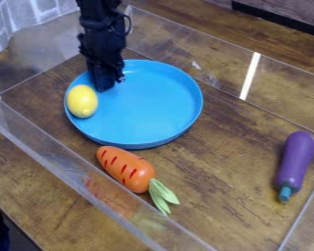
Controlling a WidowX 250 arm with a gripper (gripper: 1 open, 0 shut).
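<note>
My black gripper [103, 76] reaches down from the top to the back-left rim of a blue plate [146, 108]. It appears shut; whether anything is between its dark fingertips is hard to make out. A yellow lemon-like object [82, 101] sits on the plate's left side, just in front of the gripper.
An orange toy carrot [127, 169] with green leaves lies in front of the plate. A purple eggplant-like object [294, 162] lies at the right. Clear panels edge the wooden surface at left and lower right. The right middle is open.
</note>
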